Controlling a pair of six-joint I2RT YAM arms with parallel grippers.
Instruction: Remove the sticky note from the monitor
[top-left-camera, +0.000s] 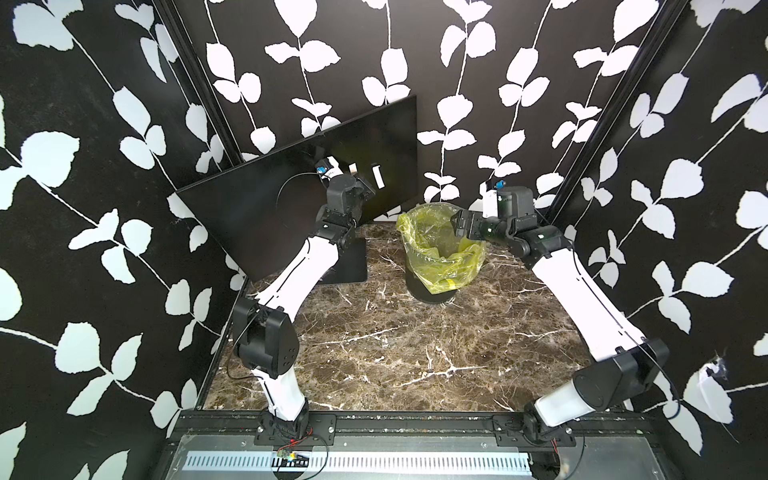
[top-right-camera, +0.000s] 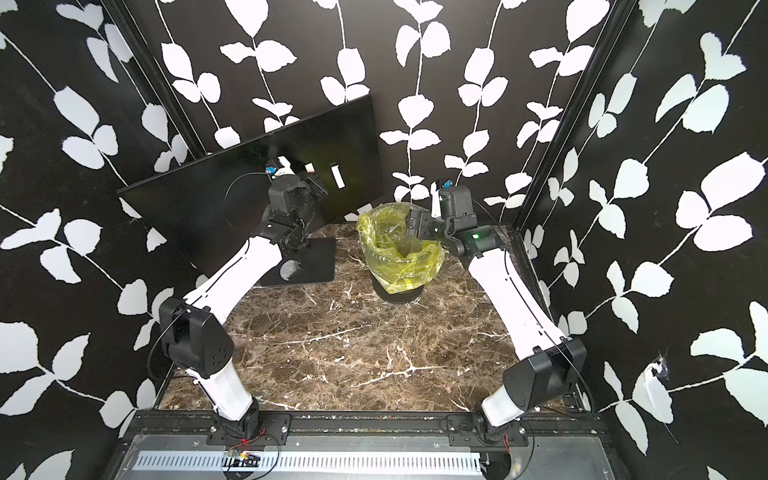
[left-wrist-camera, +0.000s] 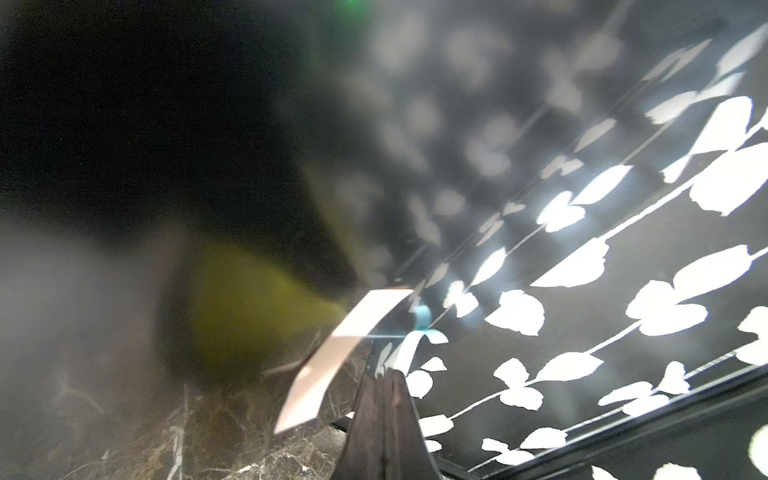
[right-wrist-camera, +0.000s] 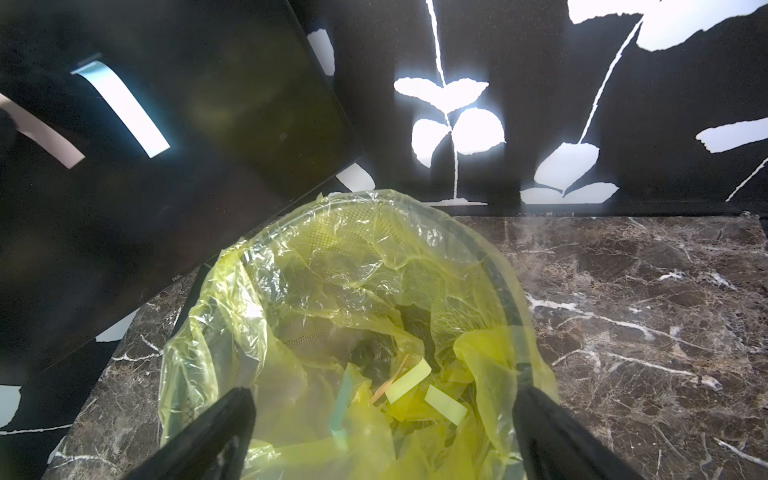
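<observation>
Pale strip-like sticky notes are on the dark monitor (top-left-camera: 232, 216): a white one (right-wrist-camera: 121, 108) and a pinkish one (right-wrist-camera: 44, 132) in the right wrist view. My left gripper is shut close to the screen, beside a pink strip (left-wrist-camera: 324, 372); I see nothing clearly held between its fingers. My right gripper stands open over the bin (top-right-camera: 396, 268), its two fingers apart at the bottom of its wrist view. Several coloured paper strips lie inside the yellow liner, one pale yellow (right-wrist-camera: 408, 381).
The bin stands right of the monitor's base (top-right-camera: 308, 272). The marble table (top-left-camera: 408, 352) is clear at the front. Patterned panels close in the back and both sides.
</observation>
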